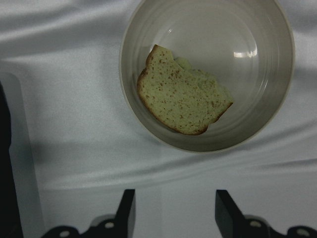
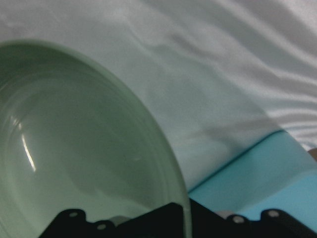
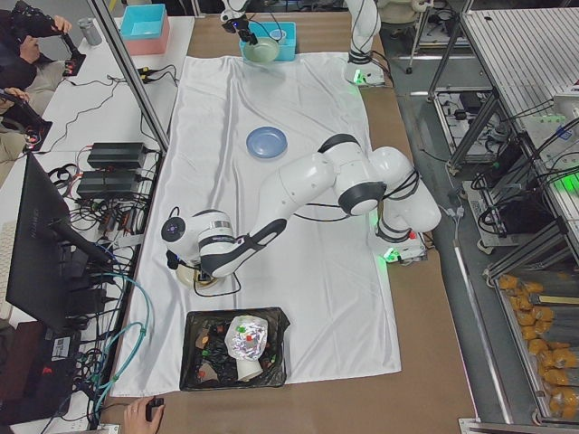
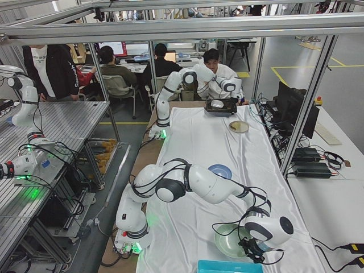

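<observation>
A beige plate [image 1: 252, 89] holds a piece of bread [image 1: 181, 99]; my left gripper hangs over the white cloth beside it, open and empty. My right gripper has the rim of a green bowl [image 2: 99, 148] between its fingers, at the edge of a light blue bin [image 2: 247, 178]; it looks shut on that rim. A blue plate [image 3: 267, 142] lies mid-table.
A black tray [image 3: 208, 362] with a foil item and clutter sits at the near end in the camera left view. The cloth between the plates is mostly clear.
</observation>
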